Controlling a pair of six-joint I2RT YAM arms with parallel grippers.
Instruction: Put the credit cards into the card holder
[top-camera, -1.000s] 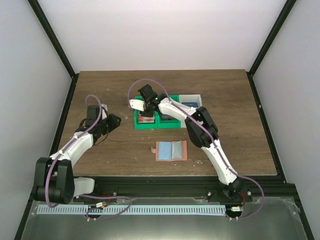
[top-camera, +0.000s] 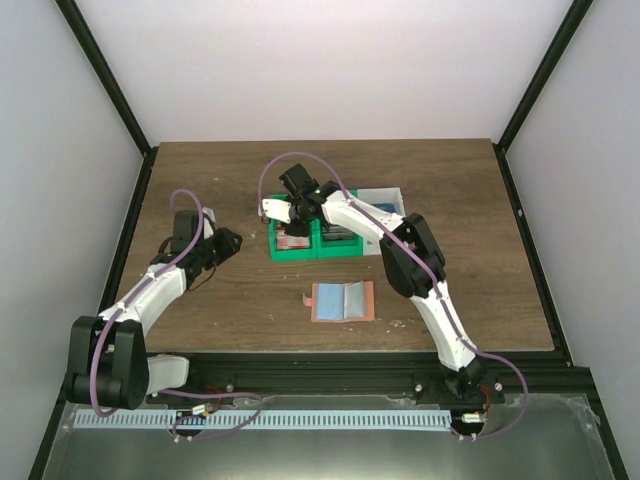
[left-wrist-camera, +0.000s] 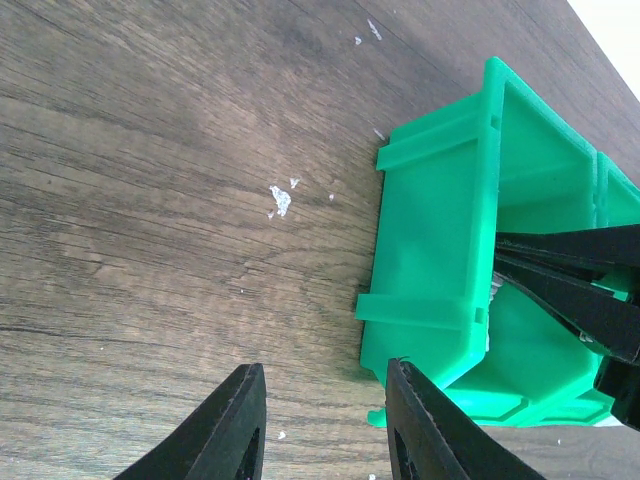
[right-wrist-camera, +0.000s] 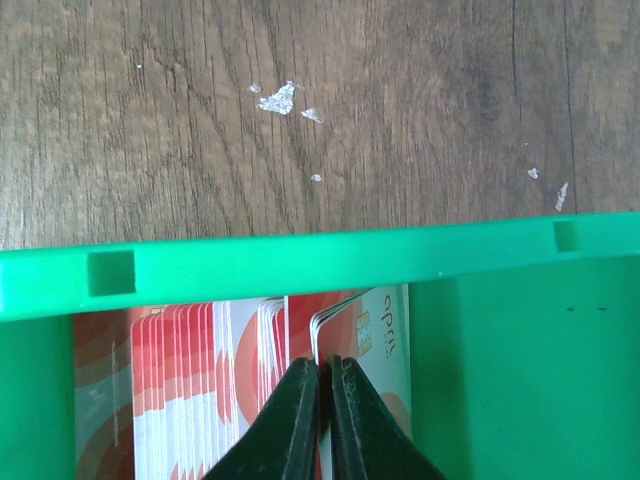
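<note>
Red-and-white cards (right-wrist-camera: 180, 385) stand upright in the left compartment of a green bin (right-wrist-camera: 300, 262). My right gripper is down among them, its fingertips together at the top edges of a few leaning cards (right-wrist-camera: 385, 340); no card clearly shows between the fingers. In the left wrist view the right gripper's dark fingers reach over the bin wall (left-wrist-camera: 430, 240). The card holder (top-camera: 343, 301) lies spread open on the table, with a pinkish cover and pale blue and grey inner sleeves. Left of the bin, my left gripper is open and empty over bare wood.
Beside the green bin's right compartment stands a white box (top-camera: 378, 195) with something blue inside, partly covered by my right arm. The wooden table (top-camera: 260, 310) is clear around the card holder and along its right side.
The right arm has shifted slightly to the right over the bin. The left arm, bin and card holder look unmoved.
</note>
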